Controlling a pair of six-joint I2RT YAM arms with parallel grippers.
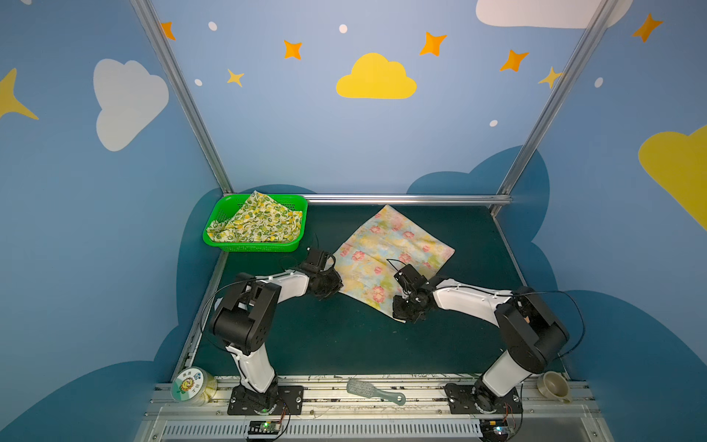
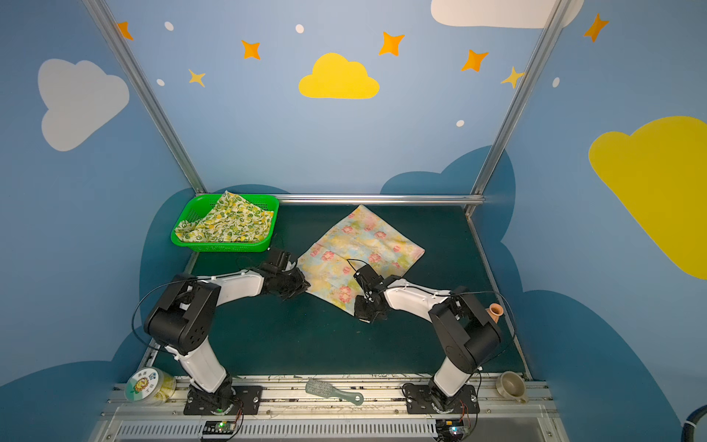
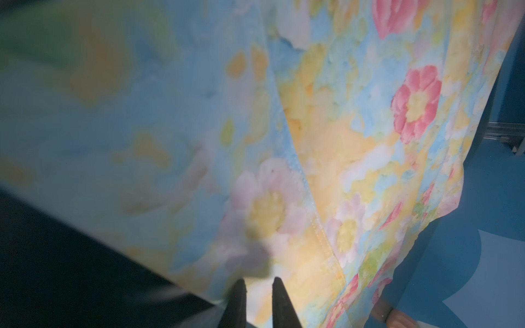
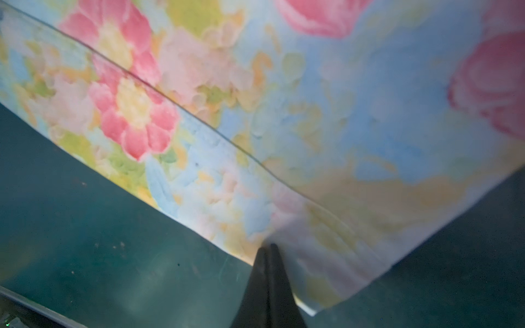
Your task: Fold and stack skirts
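A pastel floral skirt [image 1: 383, 234] lies flat on the dark table, turned like a diamond, with one layer folded over another. At its left corner is my left gripper; in the left wrist view its fingertips stand apart, with the cloth's fabric behind the gap. My right gripper is over the near edge, close to the near corner. Its fingers meet, the tips against the cloth; whether any fabric is pinched between them cannot be made out. A yellow-green patterned skirt [image 1: 259, 219] sits in the green basket [image 1: 254, 248].
A hairbrush [image 1: 375, 392] lies on the front rail between the arm bases. A round tub [image 1: 193, 384] stands front left and a cup [image 1: 554, 386] front right. A small clay pot [image 2: 495, 312] is behind the right arm. The table's front middle is bare.
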